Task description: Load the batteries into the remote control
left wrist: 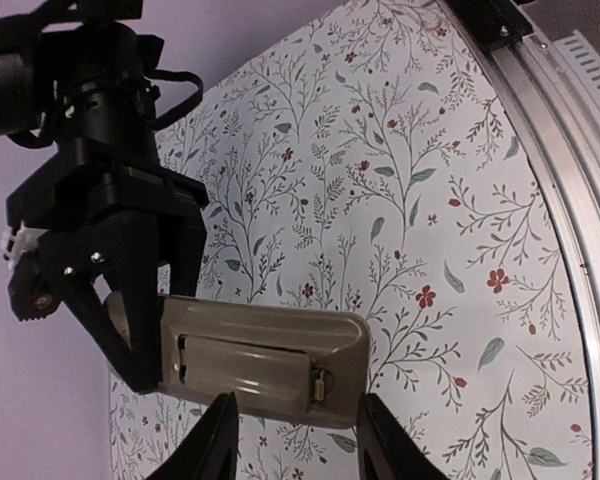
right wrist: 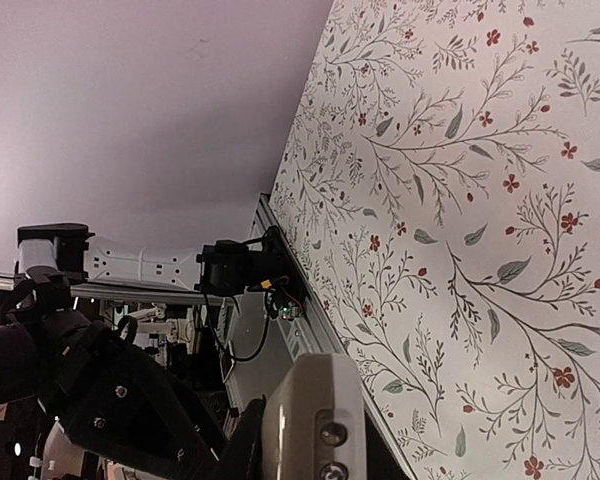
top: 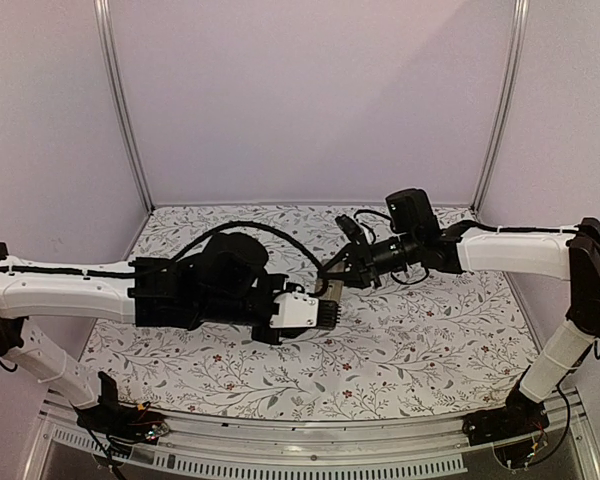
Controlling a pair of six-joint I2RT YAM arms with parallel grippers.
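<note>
A grey remote control [left wrist: 240, 370] is held up by my right gripper [top: 345, 270], whose fingers are shut on one end; its back faces the left wrist view, showing the battery bay with what looks like a light cylinder inside, perhaps a battery, too unclear to tell. In the right wrist view the remote's end [right wrist: 315, 420] points up. My left gripper is just below the remote's back in its wrist view, fingertips apart, with nothing visible between them. In the top view the left wrist hides much of the remote [top: 332, 290].
The floral table top [top: 420, 360] is clear around and beneath the arms. Pale walls stand at the back and sides, and a metal rail [top: 310, 425] runs along the front edge.
</note>
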